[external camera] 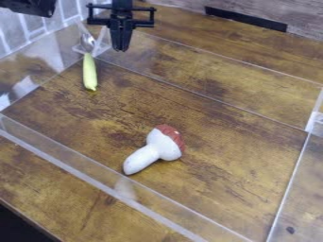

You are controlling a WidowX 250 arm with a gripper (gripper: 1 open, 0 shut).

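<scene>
My black gripper (121,38) is at the top left, raised over the back corner of the clear-walled wooden tray, its fingers shut with nothing visible between them. Below and left of it lies a slim pale yellow-green object (90,74), its upper end by the back wall. A toy mushroom (159,151) with a red cap and white stem rests on its side in the lower middle, well apart from the gripper.
Clear low walls (311,121) border the wooden work surface (214,104), whose right is bare. A white slatted panel and dark shapes stand at the upper left.
</scene>
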